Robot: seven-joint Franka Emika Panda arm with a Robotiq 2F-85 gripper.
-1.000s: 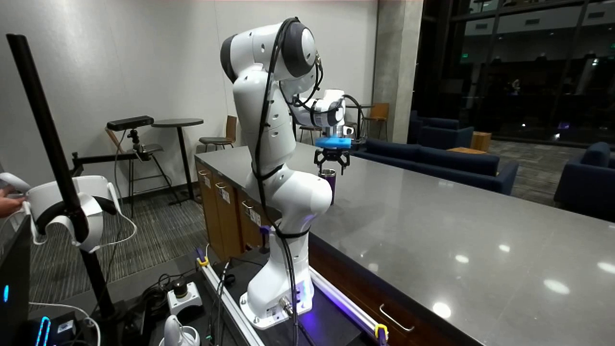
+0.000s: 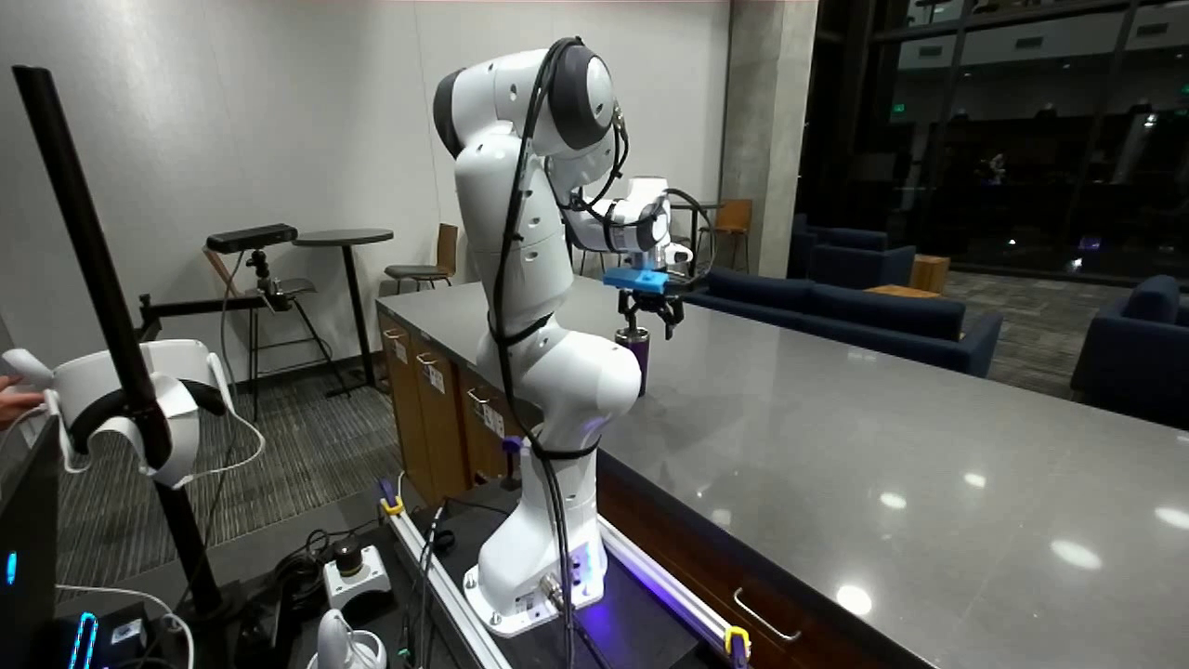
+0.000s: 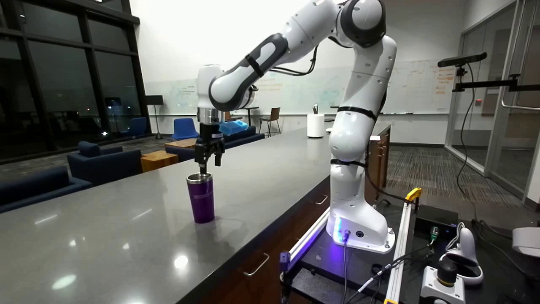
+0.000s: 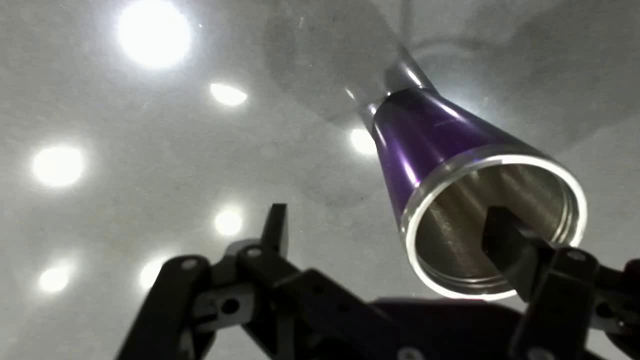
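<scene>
A purple tumbler (image 3: 201, 200) with a bare metal rim stands upright on the grey counter (image 3: 126, 213). My gripper (image 3: 209, 166) is right above it, pointing down with its fingers wide apart. In the wrist view, one black finger (image 4: 510, 243) overlaps the cup's mouth, while the other finger (image 4: 276, 231) is out past the near wall, over bare counter. The tumbler (image 4: 429, 135) looks empty where its inside shows. From the first exterior view, the tumbler (image 2: 635, 355) is partly covered by the robot's own arm. Whether a finger touches the rim, I cannot tell.
Most of the counter (image 2: 869, 446) is clear. A white container (image 3: 315, 126) holding upright items stands toward its far end. Blue sofas (image 2: 836, 318) line the side beyond the counter.
My gripper has turned about its vertical axis and come slightly lower over the tumbler. The tumbler stands in the same place.
</scene>
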